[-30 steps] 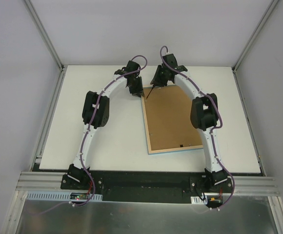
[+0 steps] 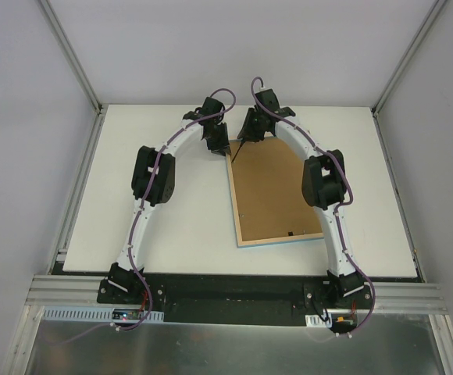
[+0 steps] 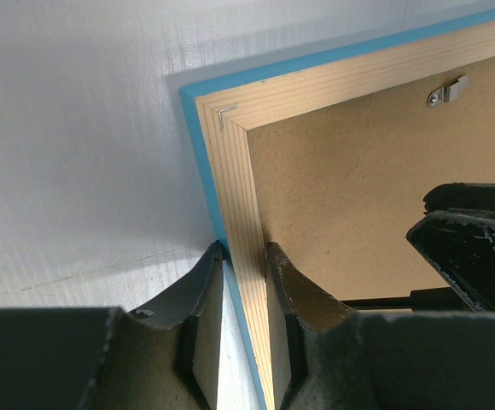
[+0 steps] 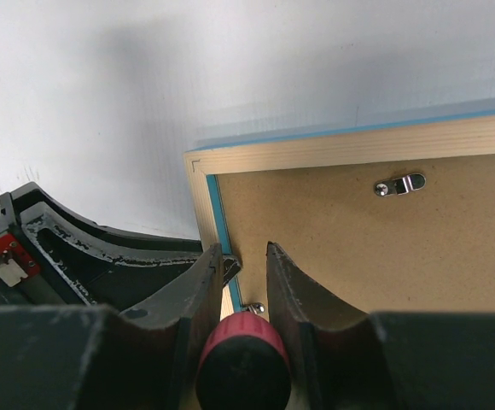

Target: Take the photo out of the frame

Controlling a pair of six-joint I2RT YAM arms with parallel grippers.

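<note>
The picture frame [image 2: 233,195] lies back up, its pale wooden rim [image 3: 282,96] edged in blue around a brown backing board [image 2: 277,187]. My left gripper is shut on the rim's left side near the far corner. Over the board by that corner, my right gripper is shut on a tool with a black handle [image 4: 244,374] and a red band. Its thin dark shaft [image 2: 238,151] slants down toward the board's left edge. A metal clip [image 4: 253,307] sits there, partly hidden by the fingers. Another clip [image 4: 400,184] is on the far side.
A small dark piece [image 2: 291,233] lies at the frame's near side. Left of the frame the white table [image 2: 187,226] is clear. Both grippers are close together at the far left corner.
My right gripper has shifted slightly left and nearer with the tool, whose tip has moved a little left and down the view. The left arm and frame look unmoved.
</note>
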